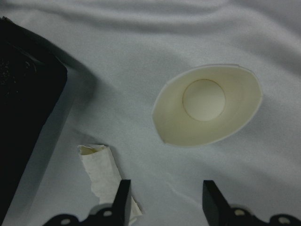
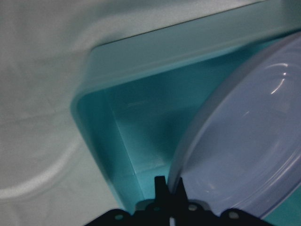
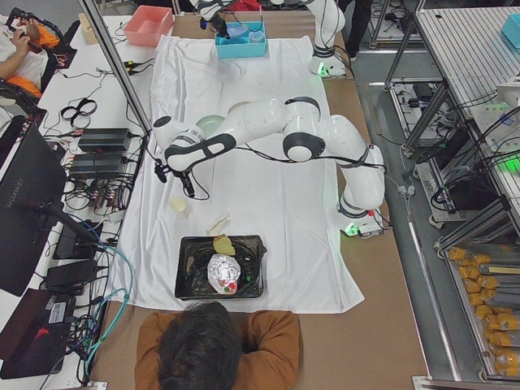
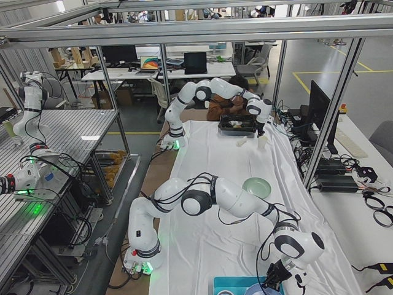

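Observation:
My left gripper is open above the white cloth, over a pale paper cup (image 1: 203, 100) and a crumpled white paper wrapper (image 1: 103, 174). The black lined bin (image 3: 187, 276), holding foil and scraps, stands beside them. At the far end my right gripper is shut on the rim of a lavender plate (image 2: 240, 132), tilted in a turquoise box (image 2: 131, 113). A green plate (image 4: 256, 187) lies mid-table, partly hidden by the arm in the camera left view.
A pink box (image 3: 148, 26) is on the side table among cables, scissors (image 3: 80, 112) and electronics. A person (image 3: 219, 349) sits at the near end by the black bin. The cloth's centre is mostly clear.

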